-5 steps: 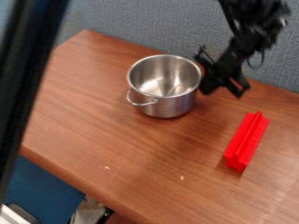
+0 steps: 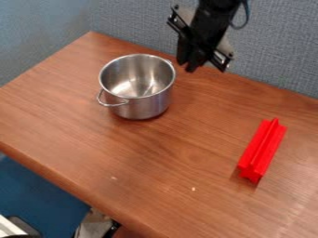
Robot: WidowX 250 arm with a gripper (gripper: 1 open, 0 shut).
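Observation:
A black gripper hangs over the back of the table, just above and behind the right rim of a steel pot with wire handles. The gripper looks shut, with nothing visible between its fingers, though it is small in view. The pot stands upright on the wooden table, left of centre. A red ridged bar lies at the right.
A grey fabric wall runs behind the table. The middle and front of the table are clear. The table's left front edge drops to a blue surface.
The pot has moved left from nearer the middle. The gripper has moved left, and is higher than about a second ago. The red bar is unmoved.

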